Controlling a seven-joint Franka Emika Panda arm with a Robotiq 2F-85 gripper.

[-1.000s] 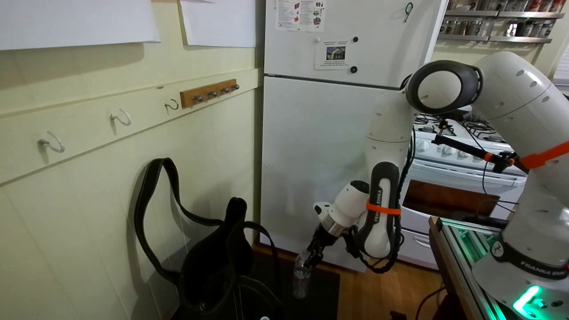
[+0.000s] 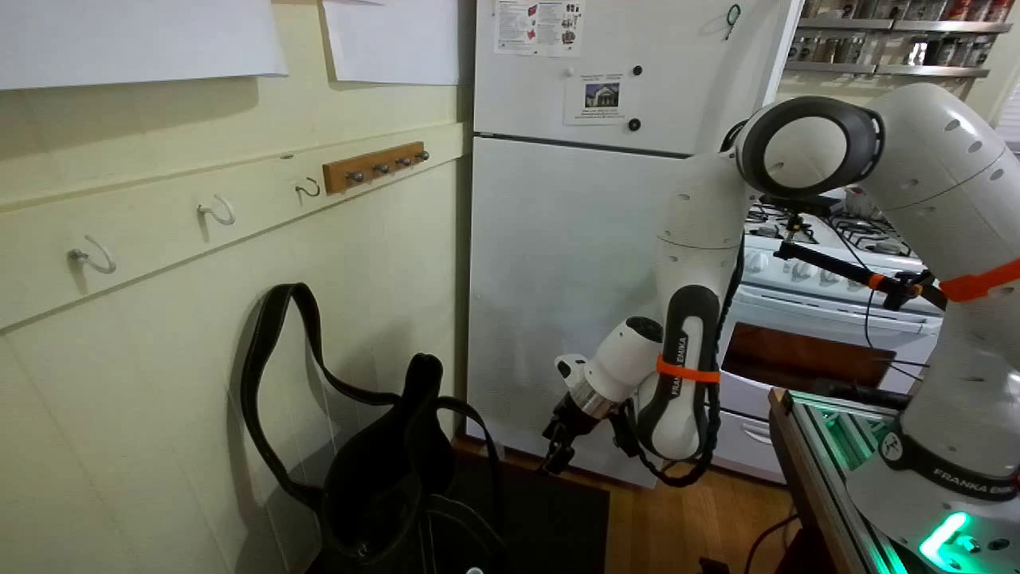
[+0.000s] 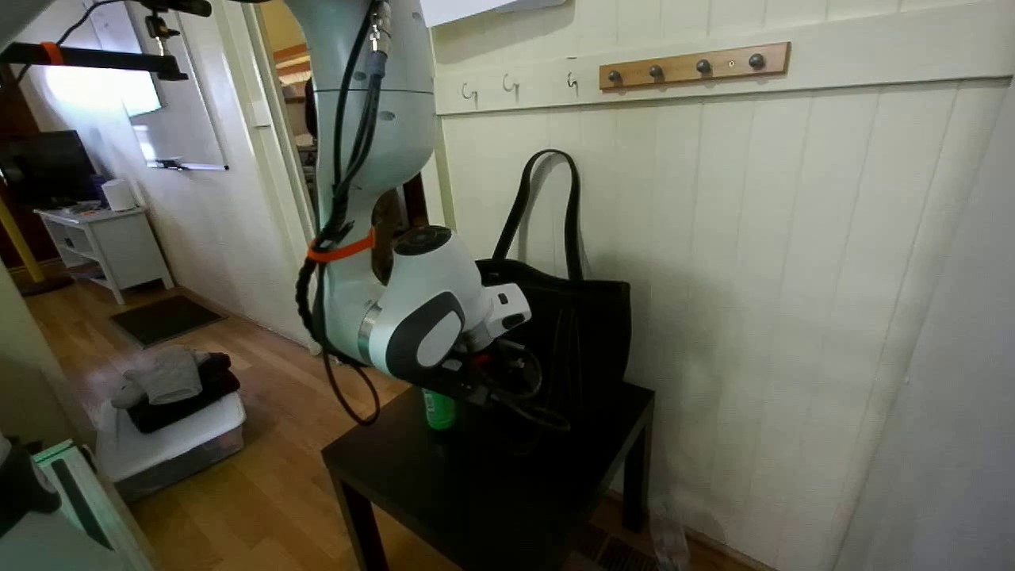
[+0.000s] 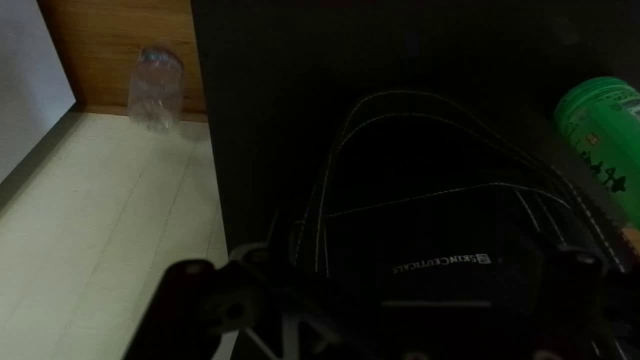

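Note:
A clear plastic bottle (image 4: 156, 87) shows past the black table's edge in the wrist view, near the wood floor and pale wall. Its outline (image 3: 668, 534) is faint and blurred low beside the table in exterior view 2; whether it is resting there I cannot tell. My gripper (image 2: 555, 455) is open above the table, holding nothing. Its dark fingers (image 4: 186, 300) stand wide apart in the wrist view. Below them is the front of a black tote bag (image 4: 441, 240) with white stitching. The bag (image 2: 373, 488) stands on the table against the wall, one strap raised.
The black table (image 3: 400, 466) also bears a green container (image 4: 606, 138). Hooks and a wooden peg rack (image 2: 374, 168) line the wall above the bag. A white fridge (image 2: 559, 287) stands behind my gripper.
A second ago the bottle was upright over the table at my fingertips. Now it is away from my gripper, past the table edge. The arm has shifted slightly up in exterior view 1.

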